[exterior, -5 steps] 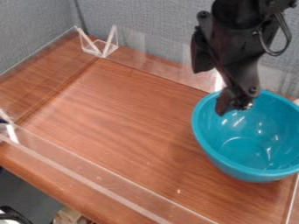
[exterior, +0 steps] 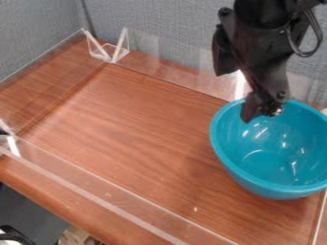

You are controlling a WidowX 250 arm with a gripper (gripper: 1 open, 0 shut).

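The black gripper (exterior: 242, 80) comes down from the top right, its fingers apart, one at the left and the other reaching down over the rim of a turquoise bowl (exterior: 262, 163). The bowl sits at the right of the wooden table, and nothing shows between the fingers. The bowl's far part is partly hidden by the gripper.
The wooden table (exterior: 121, 134) is bare across its middle and left, edged with clear strips. A white wire-like object (exterior: 109, 48) stands at the back left corner against grey padded walls. Dark objects lie off the table at the bottom left.
The gripper has shifted very slightly over the last second. The bowl looks unmoved.
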